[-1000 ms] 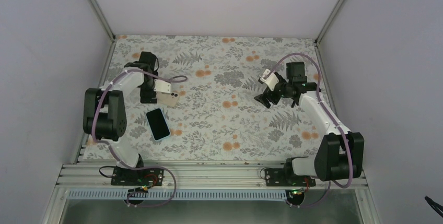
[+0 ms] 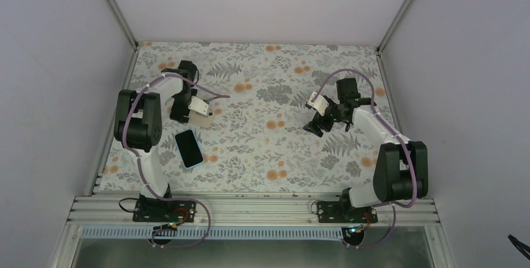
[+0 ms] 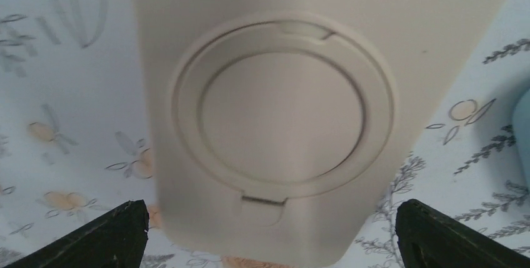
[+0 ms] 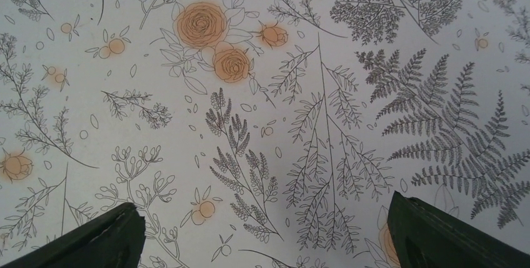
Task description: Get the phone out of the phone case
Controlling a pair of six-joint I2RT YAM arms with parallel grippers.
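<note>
A beige phone case (image 2: 201, 120) with a round ring on its back lies on the left side of the cloth, partly hidden under my left arm in the top view. The left wrist view shows this case (image 3: 281, 118) close up, lens side up, with a camera lens cut off at the top edge. My left gripper is open above the lower end of the case, a fingertip to each side and nothing held. Whether a phone sits inside cannot be told. Over bare cloth on the right, my right gripper stands open and empty.
A dark-screened phone with a light blue edge (image 2: 189, 149) lies just in front of the beige case; its blue corner (image 3: 522, 127) enters the left wrist view. The middle of the flowered cloth (image 2: 250, 149) is free.
Over the last second my left arm has shifted to the right over the beige case. My right arm has folded slightly, its gripper coming a little nearer the front. The case and phone look unmoved.
</note>
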